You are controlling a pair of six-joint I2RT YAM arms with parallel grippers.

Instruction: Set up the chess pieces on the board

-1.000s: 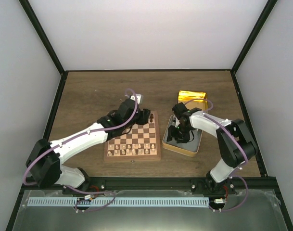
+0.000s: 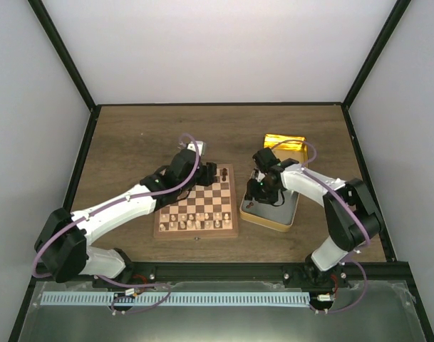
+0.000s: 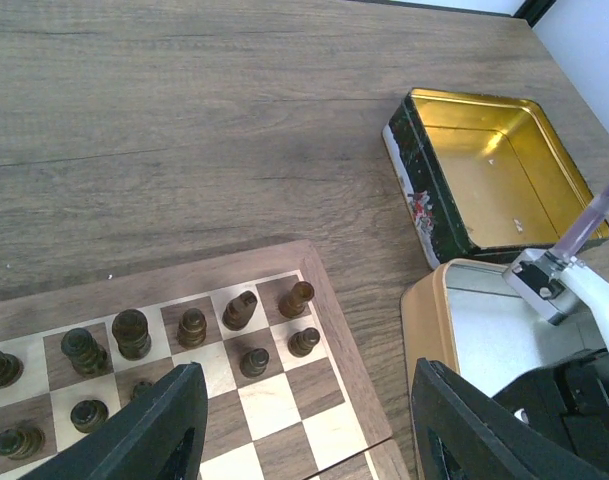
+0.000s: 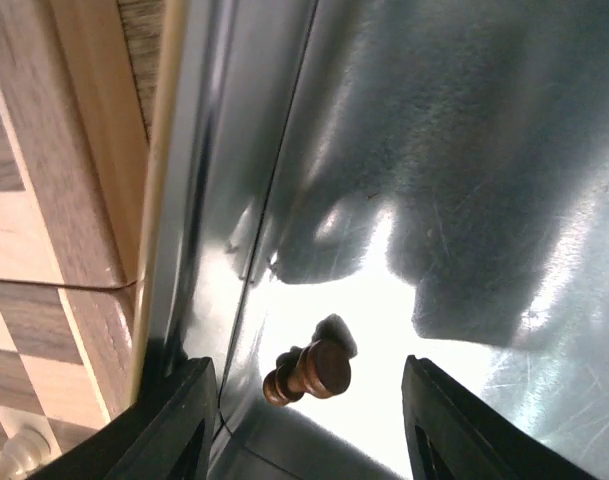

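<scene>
The chessboard has light pieces along its near rows; dark pieces stand on its far rows, seen in the left wrist view, including a dark piece near the corner. My left gripper hangs over the board's far half, fingers apart, with nothing seen between them. My right gripper is open inside the metal tin, above a brown chess piece lying on its side on the tin floor, near the board-side wall.
A gold-lined box sits behind the tin, to the board's right. Bare wooden table lies behind the board and at both sides.
My left arm has shifted slightly toward the left and front of the scene. My right gripper has moved slightly within the tin, and the brown piece shows more clearly in the top view.
</scene>
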